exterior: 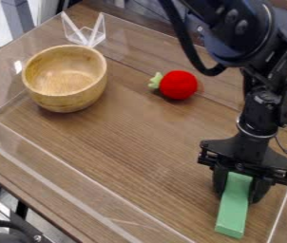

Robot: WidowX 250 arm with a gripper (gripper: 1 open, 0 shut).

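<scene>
My black gripper [242, 167] is low over the wooden table at the right, shut on a long green block [233, 214]. The block points toward the front edge, its upper end partly hidden beneath the gripper.
A red tomato-like object [178, 84] lies at the back, right of centre. A tan bowl [63, 74] sits at the upper left. The middle and lower left of the table [95, 166] are clear.
</scene>
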